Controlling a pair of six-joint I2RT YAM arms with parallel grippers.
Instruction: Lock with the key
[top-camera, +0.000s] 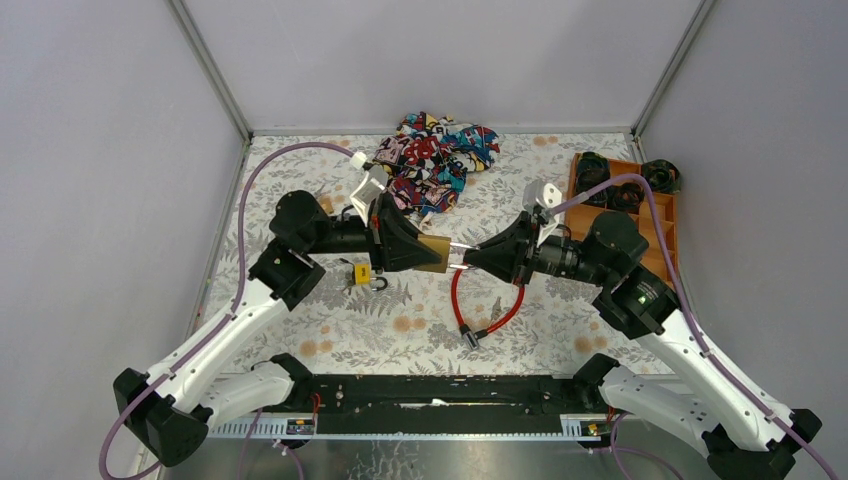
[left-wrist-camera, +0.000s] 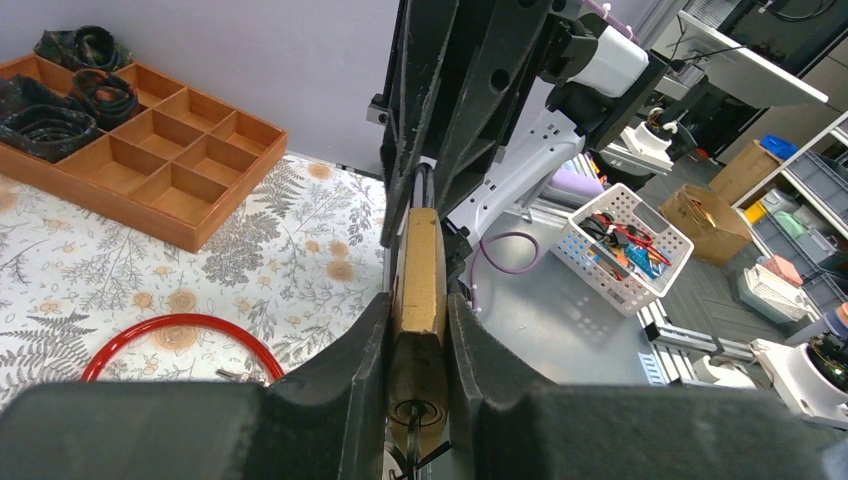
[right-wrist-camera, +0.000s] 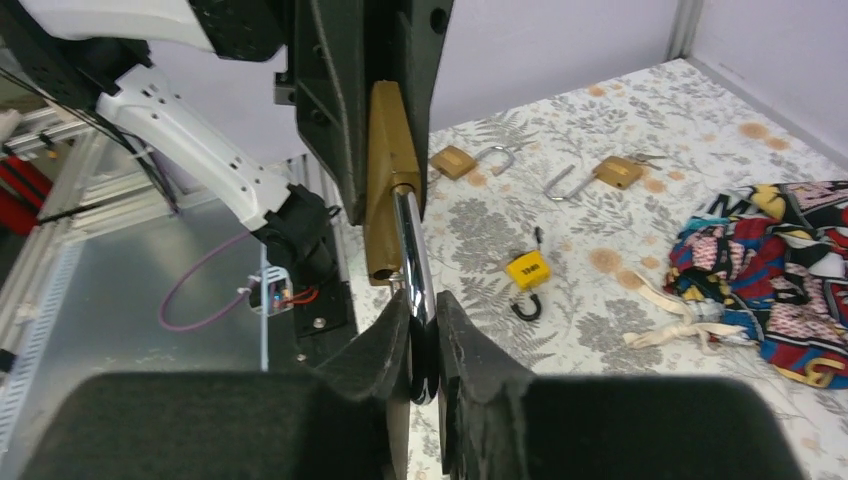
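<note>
A brass padlock (top-camera: 434, 254) is held in the air between the two arms, its shackle pointing right. My left gripper (top-camera: 424, 252) is shut on the padlock's body. In the left wrist view, the padlock (left-wrist-camera: 420, 270) stands on edge, its keyhole face toward the camera. From the right, my right gripper (top-camera: 476, 257) is shut on the shackle. The steel shackle (right-wrist-camera: 415, 270) runs from the body down between the right fingers in the right wrist view. I cannot tell how far the shackle sits in the body. No key can be made out clearly on this padlock.
On the table lie a yellow lock (top-camera: 362, 273), two more brass padlocks (right-wrist-camera: 453, 162) (right-wrist-camera: 618, 172), a red cable lock (top-camera: 510, 312) and a patterned cloth (top-camera: 430, 160). A wooden compartment tray stands at the right. The front of the table is clear except for the red cable lock.
</note>
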